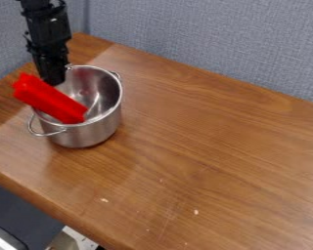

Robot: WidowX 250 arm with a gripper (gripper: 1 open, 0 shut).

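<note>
A steel pot [101, 122] with loop handles stands on the left part of the wooden table. A long red object [48, 100] leans inside it at a slant, its upper end over the pot's left rim. The black gripper [52, 70] hangs at the pot's back left, just above and behind the red object; its fingertips are small and dark, so whether it is open or shut is unclear.
The wooden table [211, 166] is clear across the middle and right. A grey padded wall [225, 39] runs behind it. The table's front left edge borders a dark area with some hardware at the bottom left corner.
</note>
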